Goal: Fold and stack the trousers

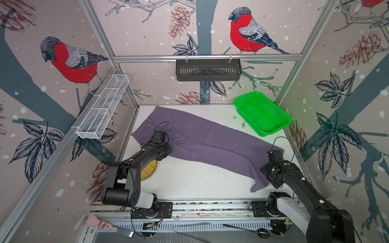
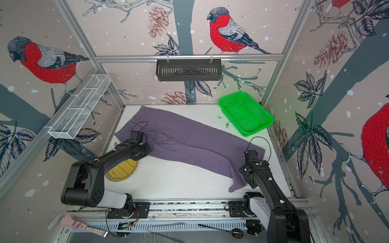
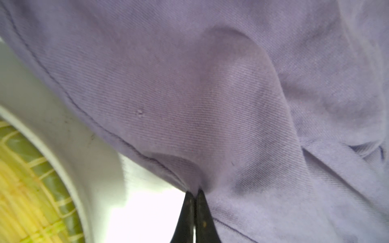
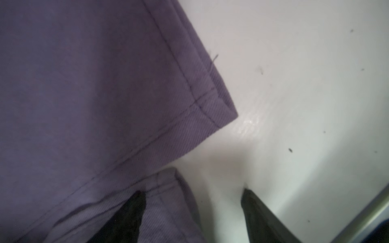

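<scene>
Purple trousers lie stretched diagonally across the white table, waist end at the back left and leg ends at the right. Wrinkles run through their middle. In the left wrist view my left gripper is shut on the lower edge of the trousers, the cloth pinched at its tips. Over the leg ends, my right gripper stands open. A hemmed corner of the lower leg lies below and between its fingers, beside the other leg's hem.
A green basket stands empty at the back right. Partly under my left arm sits a round yellow woven plate. The table's front middle is clear apart from small specks.
</scene>
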